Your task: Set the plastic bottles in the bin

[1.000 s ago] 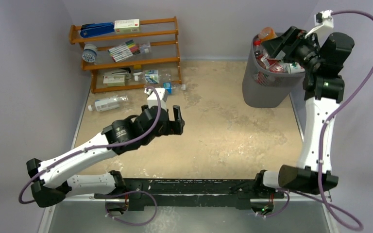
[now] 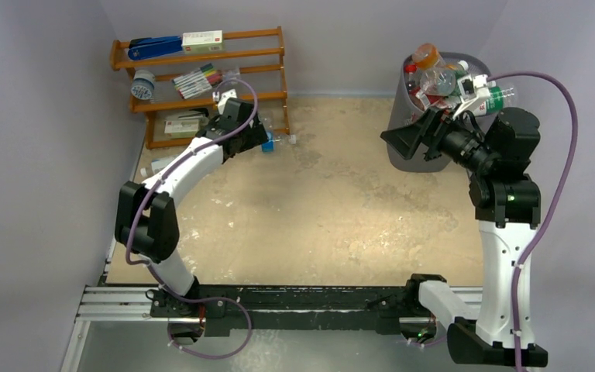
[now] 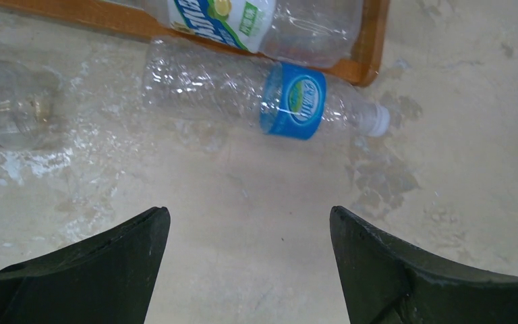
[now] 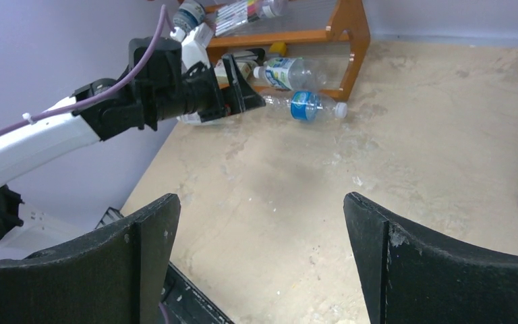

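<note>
In the left wrist view, a clear bottle with blue label (image 3: 293, 101) lies at the shelf's foot. A larger bottle (image 3: 310, 27) lies behind it on the wooden shelf, another (image 3: 10, 104) at left. My left gripper is open above the floor just before them, nothing between its fingers. My right gripper is open and empty, beside the grey bin (image 2: 410, 155), which is full of bottles in the top view.
The wooden shelf (image 2: 279, 54) at back left holds boxes, markers, a jar and a bottle. The floor's middle (image 2: 318, 217) is clear. Walls close in on both sides.
My left arm has swung back toward the shelf and bottles. My right gripper has moved left and down from over the bin to its front.
</note>
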